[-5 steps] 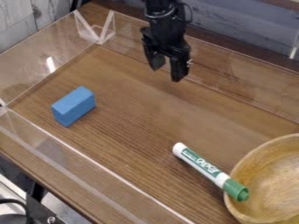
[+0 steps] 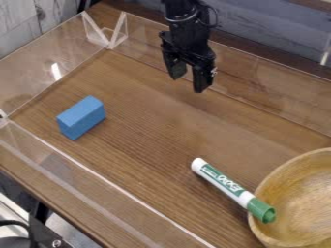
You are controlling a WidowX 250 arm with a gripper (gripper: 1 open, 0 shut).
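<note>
My black gripper stands open over the back centre of the wooden table, with nothing seen between its fingers. A blue block lies on the left side of the table. A white tube with one green end lies at an angle near the front right, apart from the gripper.
A round tan bowl sits at the front right, close beside the tube. Clear plastic walls line the left and back left. The middle of the table is bare, and black cables show at the lower left corner.
The gripper has shifted very slightly at the back centre. The block, tube and bowl look unmoved.
</note>
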